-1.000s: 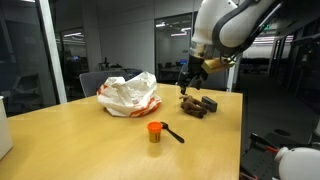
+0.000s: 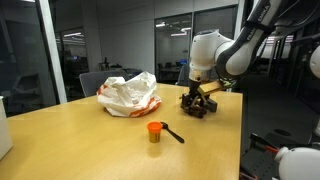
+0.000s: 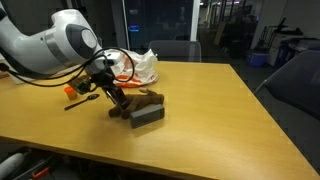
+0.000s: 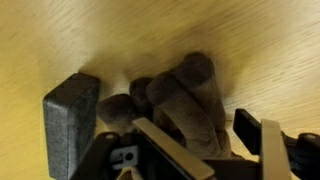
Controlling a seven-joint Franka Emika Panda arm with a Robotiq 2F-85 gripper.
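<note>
A brown plush toy (image 4: pixel 188 105) lies on the table, its limbs spread under my gripper in the wrist view. My gripper is part open, its fingers on either side of part of the toy. Exterior view 2 shows the gripper (image 3: pixel 122 104) low over the toy's left part, with the brown toy (image 3: pixel 148 100) reaching out to the right. Whether the fingers touch the toy I cannot tell. Next to the toy sits a dark grey block (image 3: pixel 148 116), which the wrist view shows as a grey block (image 4: pixel 71 124) at left.
An orange cup (image 2: pixel 154 132) and a dark spoon-like utensil (image 2: pixel 173 134) lie nearer the table's middle. Behind them is a crumpled white bag (image 2: pixel 130 96) with red marks. The table's left side in exterior view 1 has a white box on it.
The arm has come down from above the toy to close over it. Toy, block, cup, utensil and bag appear to stay in place.
</note>
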